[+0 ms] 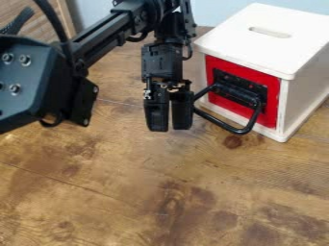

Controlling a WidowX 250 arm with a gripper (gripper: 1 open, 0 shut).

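Note:
My black gripper (pixel 170 113) hangs point-down at the centre of the view, its two fingers close together with a narrow gap; whether it counts as open or shut is hard to tell. Right of it stands a white box (pixel 297 101) with a slot in its top and a red front panel (pixel 270 120) holding a black fitting. A black looped handle (pixel 234 128) sticks out from that panel towards the gripper, reaching just beside its fingers; whether they touch is unclear.
The wooden floor (pixel 141 192) is clear in the foreground. A pale wall runs behind the box at the back. The arm's housing fills the upper left.

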